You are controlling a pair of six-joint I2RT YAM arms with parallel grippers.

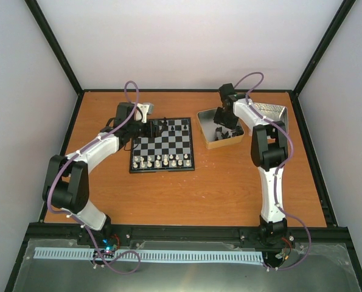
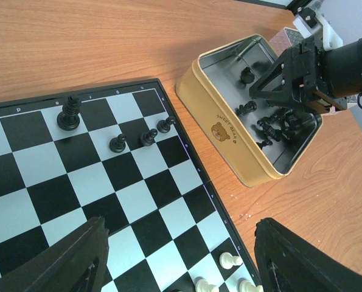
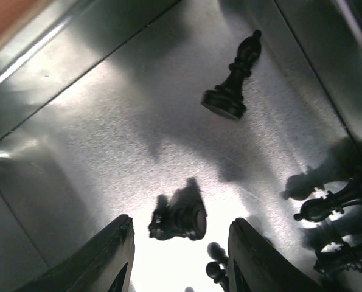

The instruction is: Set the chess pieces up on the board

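Observation:
The chessboard [image 1: 162,146] holds white pieces along its near rows and several black pieces at its far side, among them pawns [image 2: 117,143] and a taller piece [image 2: 69,115]. My left gripper is open above the board, empty. The right gripper is open inside the tan box [image 2: 214,121], over loose black pieces: a bishop [image 3: 232,82] lying on its side, a short piece [image 3: 177,220] just beyond the fingertips, and others [image 3: 336,201] at the right.
A silver container [image 1: 275,111] stands behind and right of the box, partly under the right arm. The table's front half [image 1: 181,201] is clear.

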